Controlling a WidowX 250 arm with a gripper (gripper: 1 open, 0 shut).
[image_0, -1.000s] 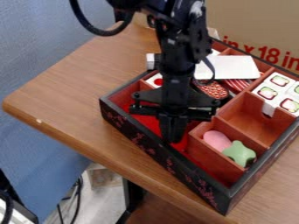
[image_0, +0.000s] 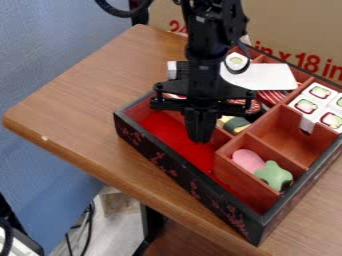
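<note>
My black gripper (image_0: 199, 128) hangs over the red-lined compartment (image_0: 166, 130) at the left of a dark floral box (image_0: 227, 212) with reddish dividers; whether it is open or shut is hard to tell. A pink piece (image_0: 249, 160) and a green star piece (image_0: 273, 176) lie in the front right compartment. White tiles with red marks (image_0: 318, 105) sit at the right, a white card (image_0: 271, 76) and red-striped items (image_0: 271, 97) at the back. A yellow piece (image_0: 235, 125) shows just right of the gripper.
The wooden table (image_0: 94, 110) is clear left of the box. A cardboard box (image_0: 287, 30) stands behind. Cables (image_0: 83, 235) hang below the table's front left.
The gripper and arm have risen and shifted slightly back over the left compartment, uncovering more of its red floor. The box and its contents look unmoved.
</note>
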